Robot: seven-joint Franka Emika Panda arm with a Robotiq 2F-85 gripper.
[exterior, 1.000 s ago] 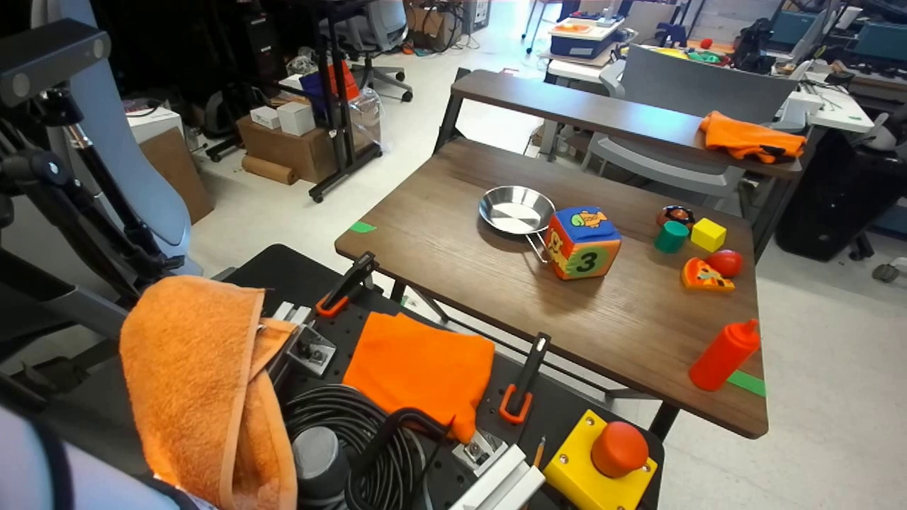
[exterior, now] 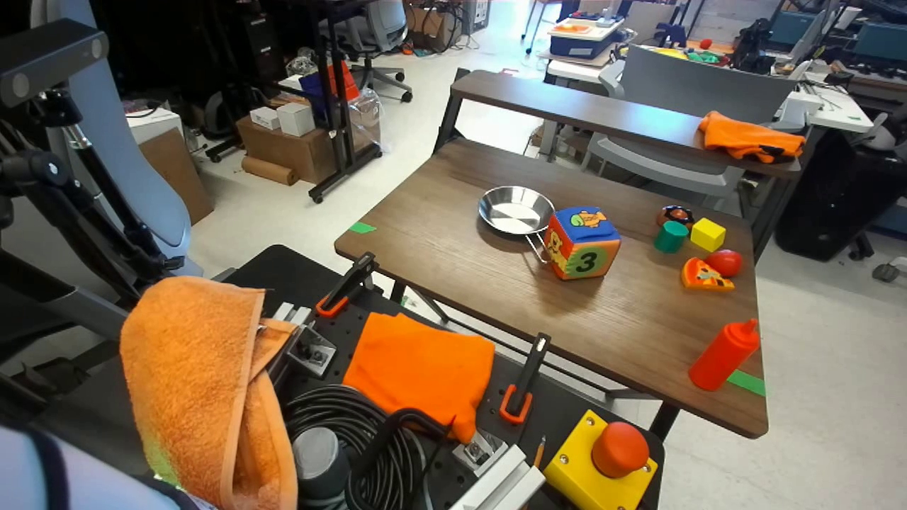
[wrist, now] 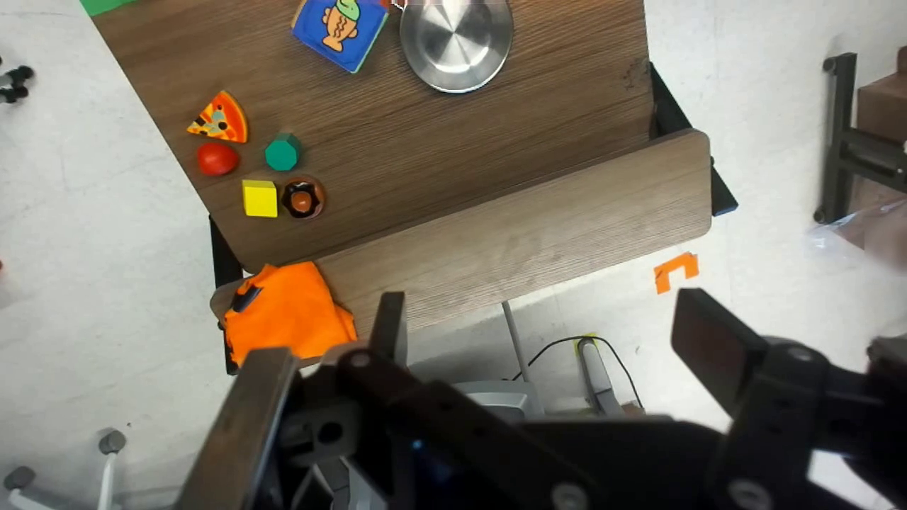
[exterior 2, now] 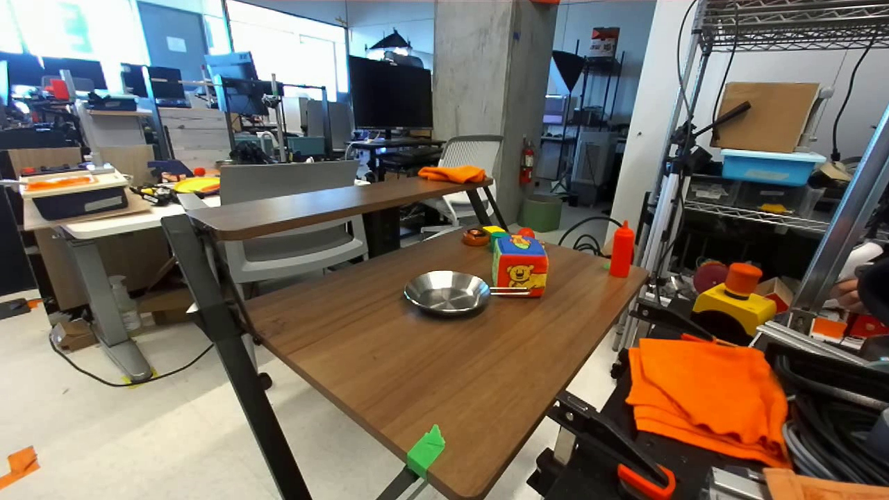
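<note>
In the wrist view my gripper stands open, its two dark fingers wide apart and the table, floor and a chair visible beyond them. Neither exterior view shows it. A steel pan (exterior: 516, 210) rests on the wooden table (exterior: 476, 272), its handle against or close beside a colourful picture cube (exterior: 583, 244). Toward the table's far right corner sit a green block (exterior: 671, 237), a yellow block (exterior: 707, 234), a red ball-like toy (exterior: 725, 263), a toy pizza slice (exterior: 706, 275) and a dark-topped doughnut-like toy (wrist: 303, 197). A red squeeze bottle (exterior: 724, 355) stands near the front right corner.
A raised shelf (exterior: 587, 109) runs along the table's back edge, with an orange cloth (exterior: 748, 136) on its right end. Clamps, cables and a yellow box with a red button (exterior: 618, 449) occupy the black cart in front. The table's left half is largely bare.
The pale rounded shape at the lower left corner of exterior view 1 has shifted slightly. On the table, everything lies as before.
</note>
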